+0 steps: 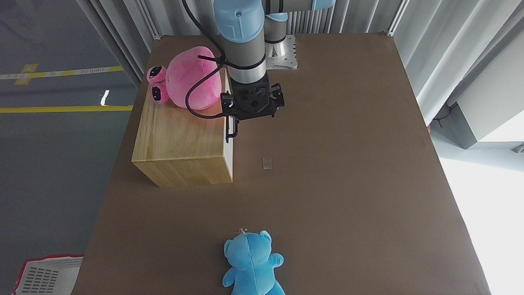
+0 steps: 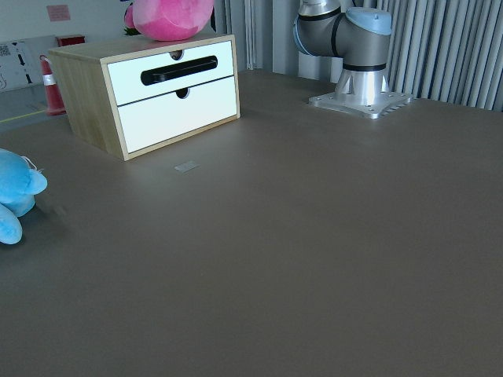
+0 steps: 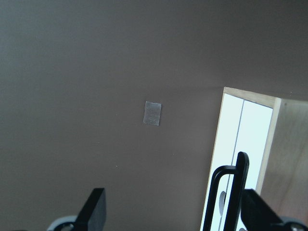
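Observation:
A pink plush toy [image 1: 192, 78] rests on a wooden box with white drawer fronts [image 1: 179, 140]. Above the box's drawer side is my black gripper [image 1: 249, 100], its cable looping over the toy. In the wrist view the gripper has its two fingers wide apart, with a black handle-shaped piece [image 3: 237, 192] beside the right one over the white drawer fronts [image 3: 250, 134]. A blue teddy bear [image 1: 253, 265] lies near the front of the table, also partly visible in the left view [image 2: 16, 196].
The brown table [image 1: 353, 187] is clear to the right and between box and bear. A small transparent patch [image 1: 267, 164] lies beside the box. A red-rimmed basket [image 1: 46, 275] stands on the floor at lower left.

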